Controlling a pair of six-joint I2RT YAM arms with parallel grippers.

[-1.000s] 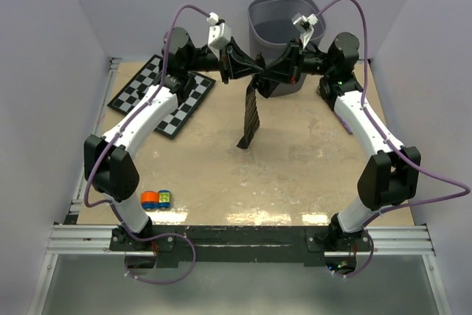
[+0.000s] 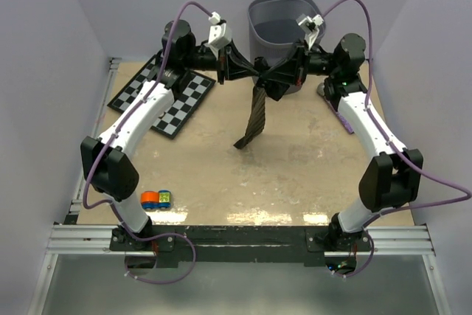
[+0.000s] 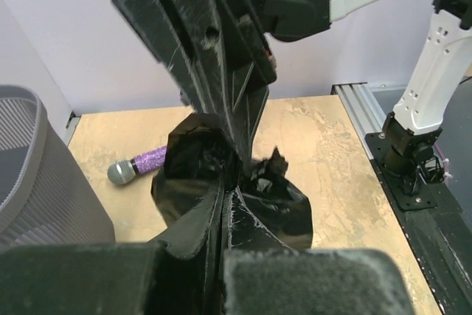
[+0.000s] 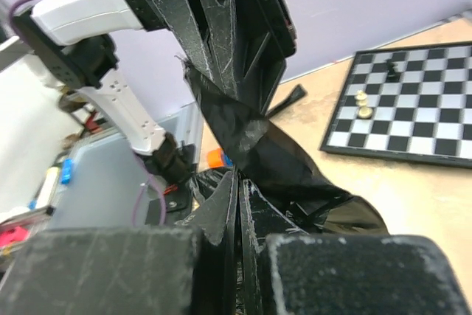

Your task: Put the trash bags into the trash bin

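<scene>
A black trash bag (image 2: 255, 117) hangs crumpled where my two grippers meet above the table, its long tail trailing toward the front. Thin film of the bag (image 4: 258, 145) gathers at the tips of my right gripper, which is shut on it. My left gripper points into the same bag (image 3: 276, 204) from the other side; its fingers look close together, and the dark film hides whether they pinch any of it. Behind the right gripper (image 2: 262, 79) stands the grey trash bin (image 2: 269, 51), its open mouth facing up.
A chessboard (image 2: 179, 106) lies at the left behind the left arm, with a few pieces on it. A purple microphone (image 3: 147, 161) lies to the right. An orange, blue and green toy (image 2: 155, 199) sits front left. The front middle table is bare.
The bag's tail has swung a little and appears wider, its upper part shifting to the right. My right arm has moved slightly rightward; the left has barely moved.
</scene>
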